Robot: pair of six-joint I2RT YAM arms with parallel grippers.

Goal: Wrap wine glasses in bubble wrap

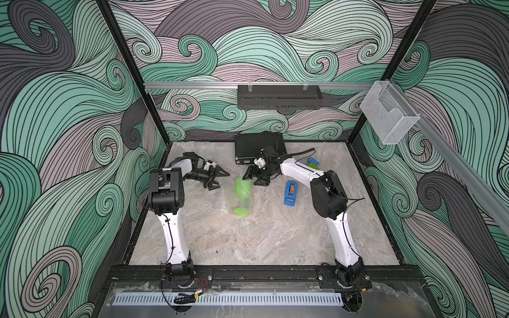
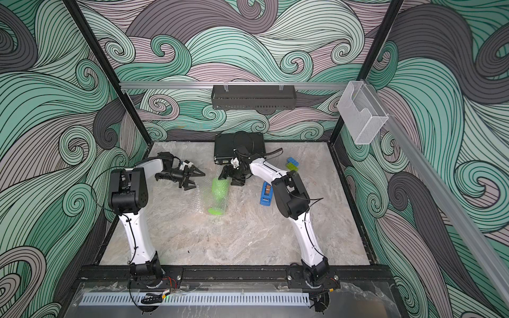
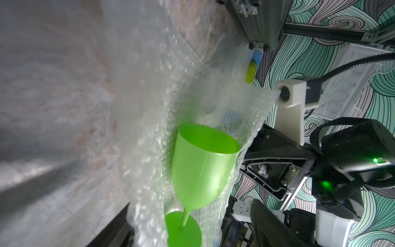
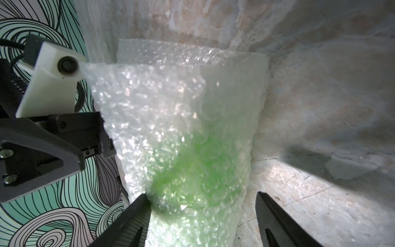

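Observation:
A green wine glass (image 3: 203, 164) lies on the table in a sheet of clear bubble wrap (image 4: 164, 103), its bowl toward the back and its base (image 1: 240, 211) toward the front. The wrap covers its right side and part of its top, while a loose flap (image 1: 224, 201) spreads to the left on the table. My left gripper (image 1: 221, 180) stands open just left of the bowl, fingers apart from the glass. To the right of the bowl is my right gripper (image 1: 254, 180), also open; its fingertips (image 4: 137, 218) are close to the wrap's side, and contact is unclear.
Behind the glass sits a black case (image 1: 259, 145). A blue tape dispenser (image 1: 290, 193) is to the right, with blue and green blocks (image 1: 312, 163) at the back right. The front of the table is free.

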